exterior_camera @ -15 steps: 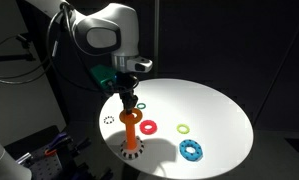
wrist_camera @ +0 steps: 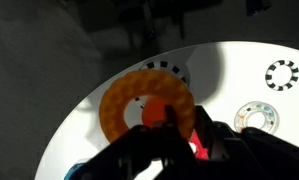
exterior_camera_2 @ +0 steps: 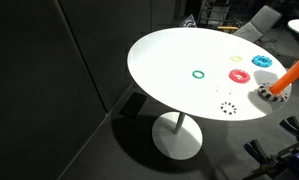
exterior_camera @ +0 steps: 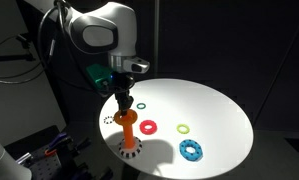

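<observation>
An orange ring (exterior_camera: 125,117) hangs at the top of the orange post (exterior_camera: 130,135), with my gripper (exterior_camera: 122,108) shut on its edge. In the wrist view the ring (wrist_camera: 116,104) faces me, and the red-orange post (wrist_camera: 153,110) shows through its hole. My dark fingers (wrist_camera: 184,122) pinch the ring's right side. Whether the ring encircles the post tip or just overlaps it from above, I cannot tell. The post rises from a black-and-white base (exterior_camera: 130,150) on the table. In exterior view 2 the post (exterior_camera_2: 290,76) leans within its base (exterior_camera_2: 274,94).
On the white round table (exterior_camera: 214,110) lie a red ring (exterior_camera: 149,121), a yellow-green ring (exterior_camera: 183,129), a blue ring (exterior_camera: 191,157), a small green ring (exterior_camera: 141,106) and a black-and-white ring (wrist_camera: 296,75). A pale patterned ring (wrist_camera: 239,122) also lies there. The table's far right is clear.
The ring and my gripper have shifted slightly left at the post's top. My gripper keeps its hold. The post and the table rings look unmoved.
</observation>
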